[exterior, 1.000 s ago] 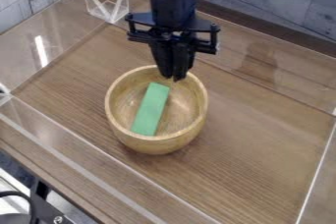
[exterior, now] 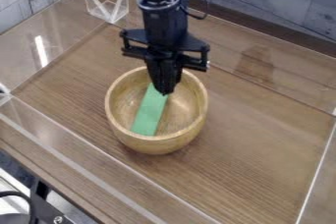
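A black gripper (exterior: 163, 76) hangs over a round tan bowl (exterior: 184, 135), its lower tip at the bowl's upper part, close to the top end of a green oblong object (exterior: 147, 118) lying inside. The gripper's fingers point down; whether they are open or shut, or touching the green object, is hard to tell from this view.
The wooden table (exterior: 262, 169) is largely clear to the right and left of the bowl. A clear, V-shaped plastic item (exterior: 112, 2) stands at the upper left edge. A dark round object shows at the lower left corner.
The gripper has moved down and slightly left, toward the top end of the green object in the bowl. The bowl looks unmoved.
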